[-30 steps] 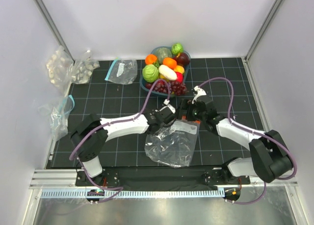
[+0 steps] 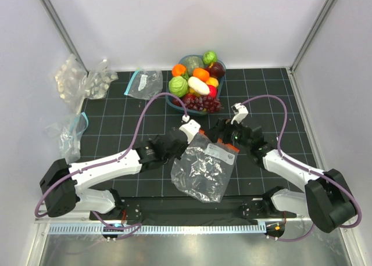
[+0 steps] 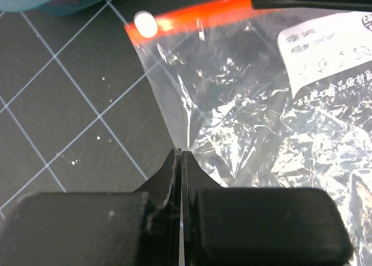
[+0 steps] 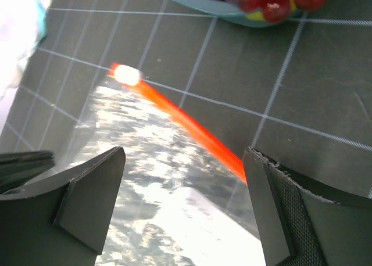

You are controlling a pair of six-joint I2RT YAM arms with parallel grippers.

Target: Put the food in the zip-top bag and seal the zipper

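Observation:
A clear zip top bag [image 2: 204,173] with an orange zipper strip [image 3: 200,16] and a white slider [image 3: 145,24] lies flat on the dark mat. At the bag's left edge, my left gripper is shut with its tips against the film; whether film is pinched there I cannot tell. My right gripper stands open over the zipper end of the bag, the orange strip passing beneath and between its fingers. Toy food fills a blue basket [image 2: 172,105] behind the bag, with grapes [image 2: 203,103], a cabbage [image 2: 178,86] and a white vegetable [image 2: 199,86] on top.
Another empty bag with a blue zipper [image 2: 145,84] lies left of the basket. Filled clear bags [image 2: 100,81] rest at the back left, and a blue-edged bag [image 2: 71,135] sits at the left wall. The mat [image 2: 273,100] is bare at the right.
My left arm has drawn back toward the left and front. The bag has shifted slightly toward the front and turned a little. My right gripper has moved slightly to the right.

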